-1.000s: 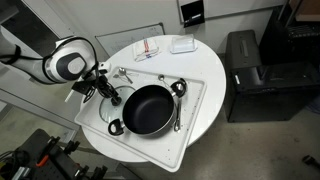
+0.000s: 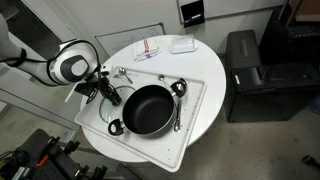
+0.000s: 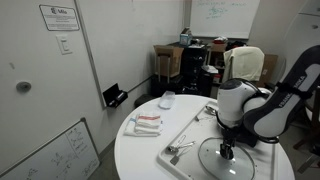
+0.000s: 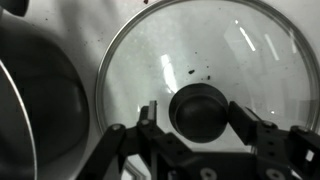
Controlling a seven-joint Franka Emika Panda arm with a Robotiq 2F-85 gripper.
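A glass lid [image 4: 150,60] with a round black knob [image 4: 199,112] lies flat on the tray [image 2: 165,162]. Over the lid, my gripper points down with its fingers part open, one on each side of the knob. Whether the pads touch the knob cannot be made out. Beside the lid stands a black pot [image 2: 150,110], empty inside, with its dark wall filling the left of the wrist view. In exterior view 2 the arm hides most of the pot.
Metal utensils [image 2: 123,73] lie at the tray's back left, and another long utensil [image 2: 178,115] lies right of the pot. Folded cloths [image 3: 146,123] and a clear container [image 2: 182,44] rest on the white table [image 2: 215,75] beyond the tray.
The gripper has shifted slightly lower and closer around the knob over the last second. Lid and pot appear unmoved.
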